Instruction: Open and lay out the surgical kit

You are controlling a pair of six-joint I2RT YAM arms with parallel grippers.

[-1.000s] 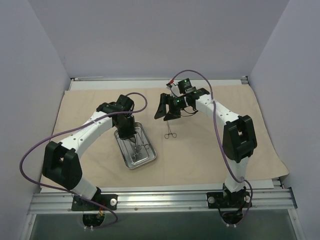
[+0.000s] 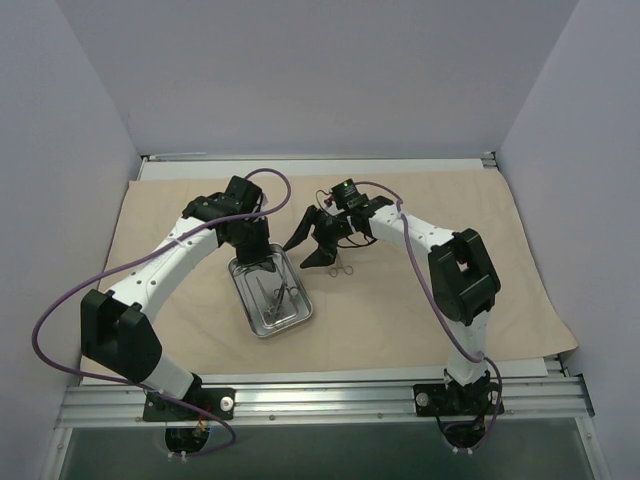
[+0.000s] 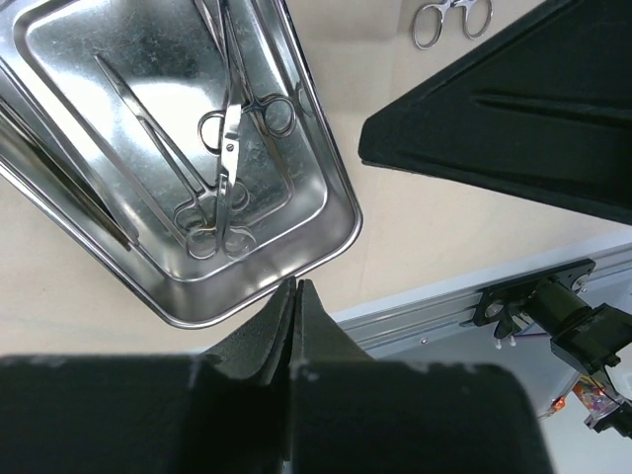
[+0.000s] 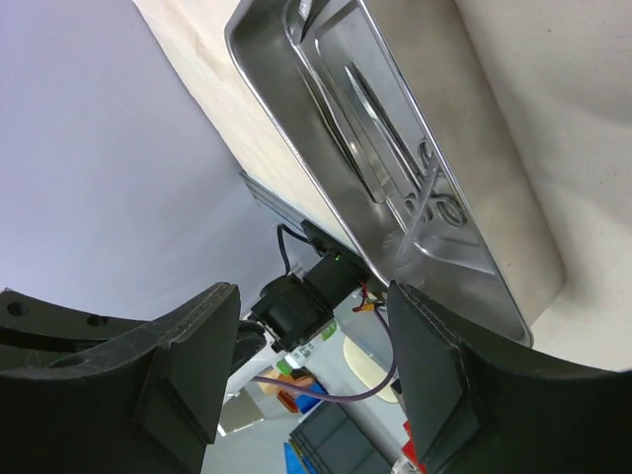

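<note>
The steel tray (image 2: 277, 327) lies left of centre, holding several instruments. In the left wrist view, three ring-handled instruments, forceps (image 3: 158, 133) and scissors (image 3: 229, 148), overlap inside it, with tweezers (image 3: 59, 168) along one side. My left gripper is shut over the tray area, nothing showing between its fingertips. My right gripper (image 2: 294, 257) stands open at the tray's right edge; in the right wrist view its fingers (image 4: 202, 341) are well apart and empty. Another ring-handled instrument (image 2: 342, 270) lies on the cloth right of the tray, partly hidden by the right gripper.
Both grippers are close together above the tray; a right gripper finger (image 3: 513, 109) looms large in the left wrist view. The beige cloth (image 2: 450, 310) is clear on the right and in front. Purple cables (image 2: 425, 285) loop along both arms.
The right gripper has moved left and toward the tray, now covering part of the instrument on the cloth. The left gripper has shifted slightly.
</note>
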